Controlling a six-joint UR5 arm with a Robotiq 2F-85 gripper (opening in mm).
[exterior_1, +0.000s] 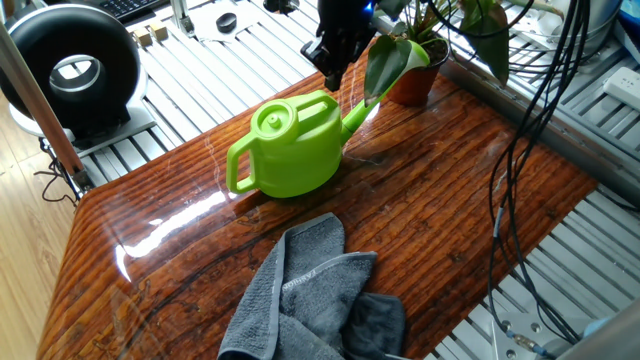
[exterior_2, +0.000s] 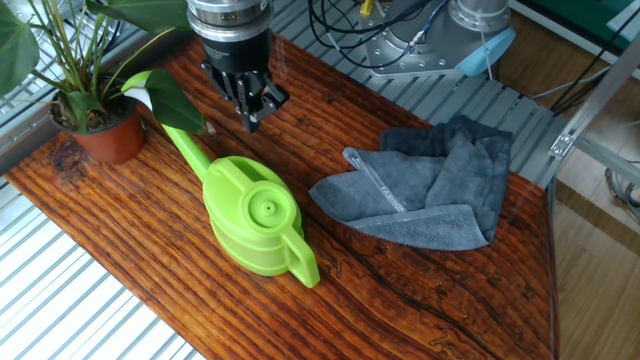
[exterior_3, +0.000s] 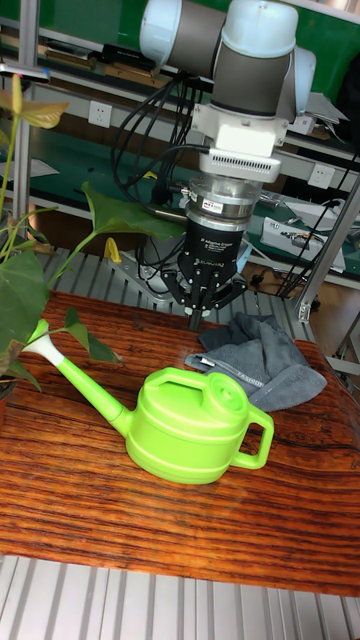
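A light green watering can (exterior_1: 297, 150) stands upright on the brown wooden board, its spout reaching toward a potted plant (exterior_2: 112, 135). In view 3 the can (exterior_3: 186, 432) has its handle to the right and its spout under the leaves at left. A crumpled grey towel (exterior_2: 425, 190) lies on the board, apart from the can. My black gripper (exterior_3: 196, 317) hangs above the board, pointing down, clear of both can and towel. Its fingers come together into one narrow tip, also in view 2 (exterior_2: 251, 125), and nothing shows between them.
Black cables (exterior_1: 515, 170) hang down at the right in view 1. A black ring-shaped object (exterior_1: 75, 70) stands off the board at the far left. Bare wood (exterior_1: 450, 200) lies between the pot and the towel.
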